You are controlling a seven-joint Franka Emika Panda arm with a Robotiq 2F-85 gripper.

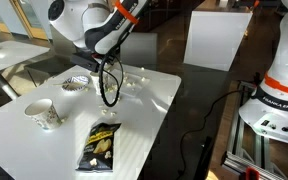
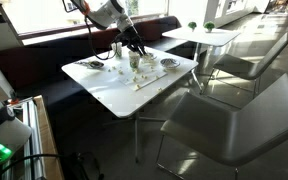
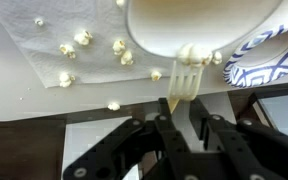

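In the wrist view, my gripper is shut on a pale fork (image 3: 186, 82), tines pointing away from the fingers. Pieces of popcorn (image 3: 196, 53) show at the tine ends, against the rim of a white container (image 3: 206, 18); whether they are speared or just behind cannot be told. More loose popcorn (image 3: 83, 37) lies on a white napkin (image 3: 32, 62) beside the container. Seen from outside, the gripper (image 1: 114, 66) is low over the far part of the white table (image 1: 149, 118), its fingertips hard to make out.
A blue-patterned bowl (image 3: 264, 60) is close on the right in the wrist view. Nearer the table's front stand a patterned mug (image 1: 43, 114) and a black snack bag (image 1: 99, 147). The table's right front area is mostly clear.
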